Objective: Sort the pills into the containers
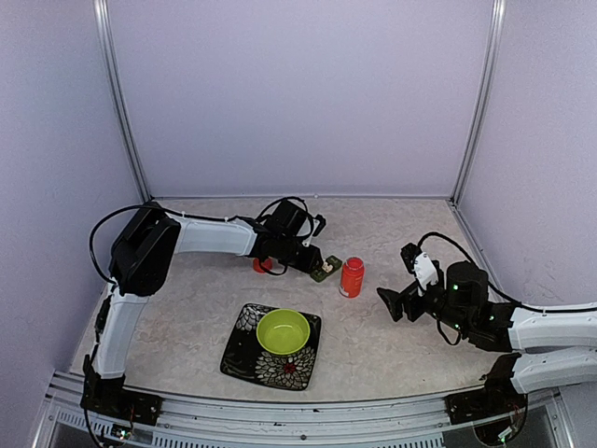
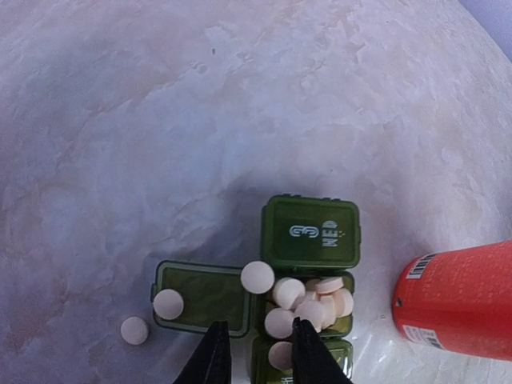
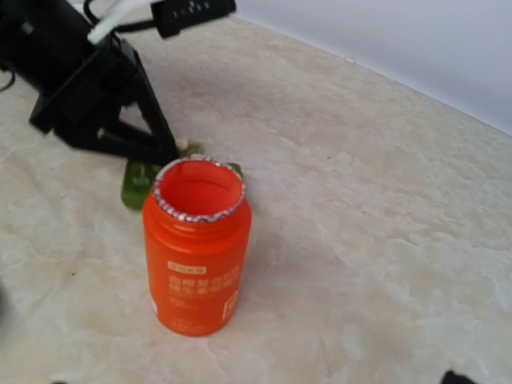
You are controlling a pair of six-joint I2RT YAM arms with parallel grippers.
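Observation:
A small green pill box (image 2: 310, 232) lies with its lids spread; one middle compartment holds a heap of white pills (image 2: 308, 306). One pill (image 2: 258, 278) rests at the heap's left edge, another pill (image 2: 168, 304) on the left lid, and a loose pill (image 2: 134, 330) on the table beside it. Over the box's near side, my left gripper stands partly open, no pill visibly held. A red-orange bottle (image 3: 198, 248) stands upright and uncapped right of the box. Farther right, my right gripper (image 1: 396, 304) is open and empty, clear of the bottle.
A black patterned tray (image 1: 241, 355) bearing a green bowl (image 1: 283, 332) sits at the front. Partly behind the left arm lies a red round object (image 1: 262, 265). The table's back and front right are clear.

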